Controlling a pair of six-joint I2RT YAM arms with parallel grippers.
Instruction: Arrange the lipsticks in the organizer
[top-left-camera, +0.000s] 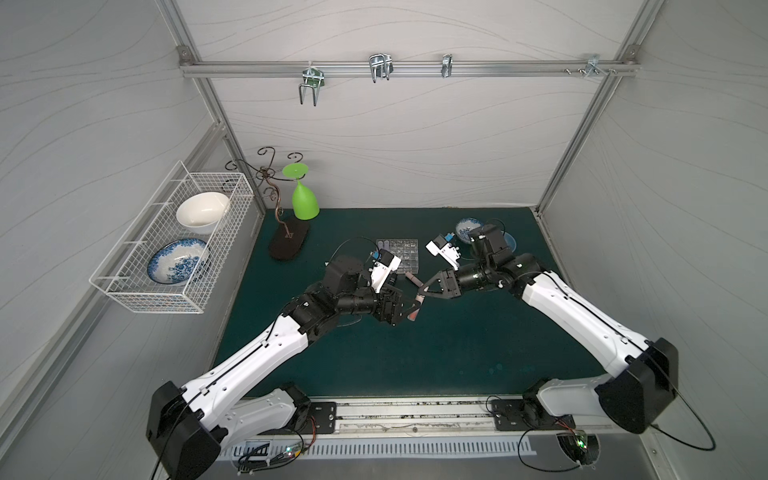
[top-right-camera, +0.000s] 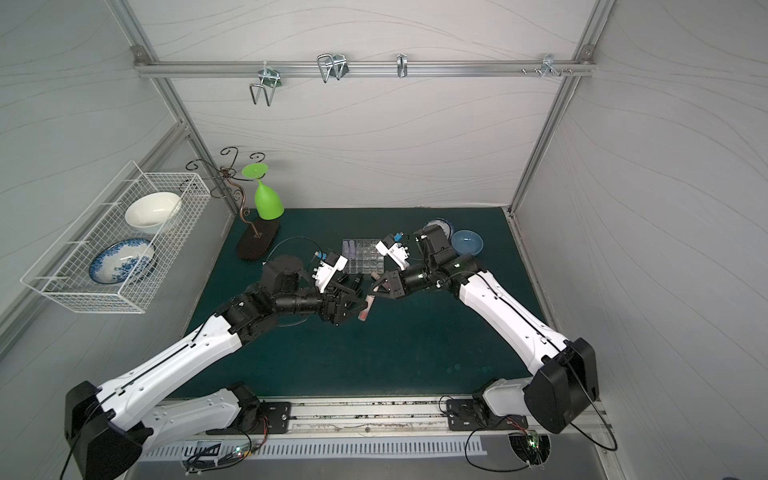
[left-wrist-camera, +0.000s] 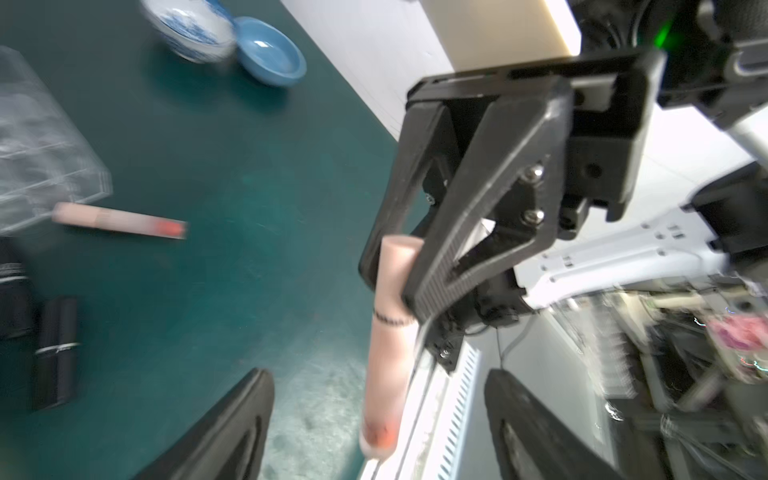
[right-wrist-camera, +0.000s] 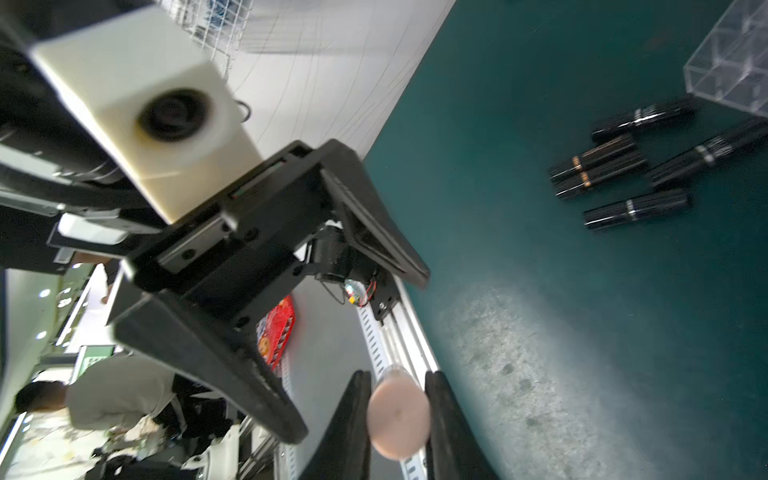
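Observation:
A pink lipstick tube (left-wrist-camera: 388, 376) is upright in the left wrist view, held by my right gripper near its top end. My left gripper faces it, fingers apart around its lower part, not closed on it. Another pink lipstick (left-wrist-camera: 120, 220) lies on the mat beside the clear organizer (top-left-camera: 397, 249). Several black lipsticks (right-wrist-camera: 636, 209) lie on the mat near the organizer, in the right wrist view.
Blue bowls (top-right-camera: 466, 241) stand at the back right, a metal tree stand (top-right-camera: 249, 248) and green object (top-right-camera: 268, 200) at the back left. A wire basket (top-left-camera: 160, 296) hangs on the left. The front mat is clear.

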